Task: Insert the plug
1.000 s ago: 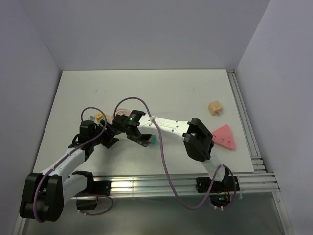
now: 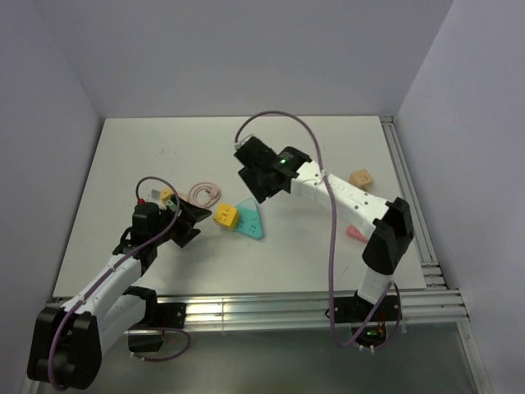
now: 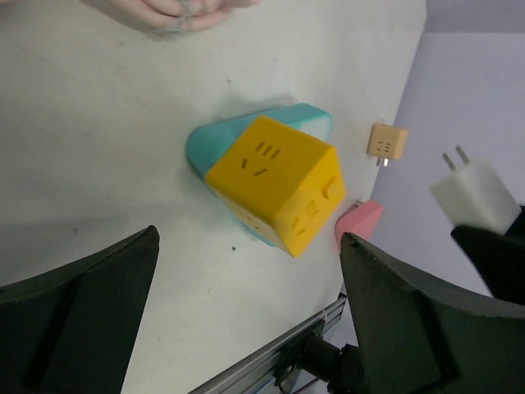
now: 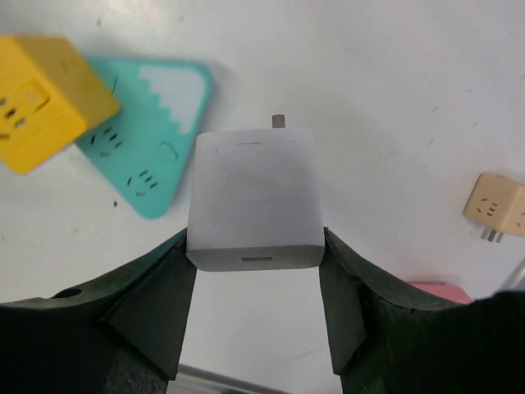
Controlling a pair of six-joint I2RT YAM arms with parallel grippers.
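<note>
A yellow socket cube (image 2: 226, 216) rests on a teal triangular socket block (image 2: 250, 226) near the table's middle. My left gripper (image 2: 194, 222) is open just left of them; its fingers flank the lower corners of the left wrist view, with nothing between. My right gripper is shut on a white plug (image 4: 254, 197), raised above the table to the right of the blocks. In the left wrist view that plug (image 3: 474, 193) shows two prongs pointing up.
A coiled pink cable (image 2: 203, 194) lies behind the yellow cube. A tan socket cube (image 2: 361, 179) and a pink block (image 2: 356, 232) lie at the right, partly near my right arm. The back of the table is clear.
My right gripper has lifted away to the back right with the white plug, uncovering the yellow cube and teal block. The left gripper has shifted slightly right.
</note>
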